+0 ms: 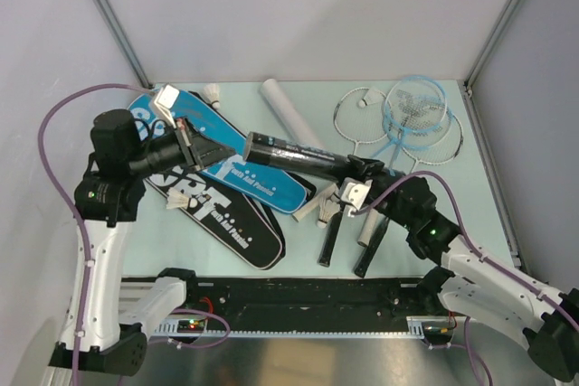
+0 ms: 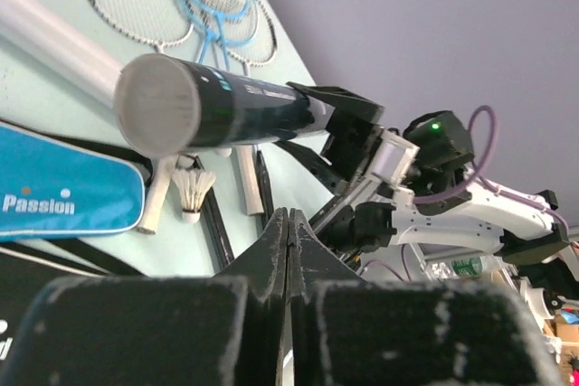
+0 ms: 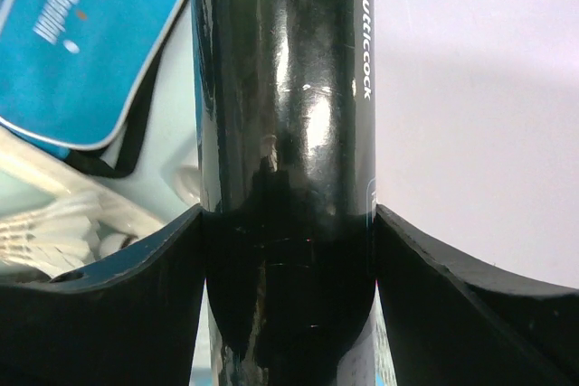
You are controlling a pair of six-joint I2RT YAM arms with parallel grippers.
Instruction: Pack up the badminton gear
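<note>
A black shuttlecock tube (image 1: 298, 158) hangs above the table, its pale capped end turned toward the left arm. My right gripper is shut around the tube's far part, a finger pressed on each side. Left of the capped end, with a gap between, my left gripper (image 1: 232, 153) is shut. In the left wrist view its fingertips (image 2: 282, 228) meet with nothing between them, and the tube (image 2: 217, 106) lies outside them. Under the arms are a blue racket bag (image 1: 262, 183) and a black racket bag (image 1: 226, 223). Rackets (image 1: 416, 115) overlap at the back right.
A white tube (image 1: 291, 113) lies at the back middle. Loose shuttlecocks rest on the table, one at the back (image 1: 213, 92) and one by the black bag (image 1: 177, 199). Dark racket handles (image 1: 331, 240) point forward. Bare table (image 1: 452, 232) shows at the right.
</note>
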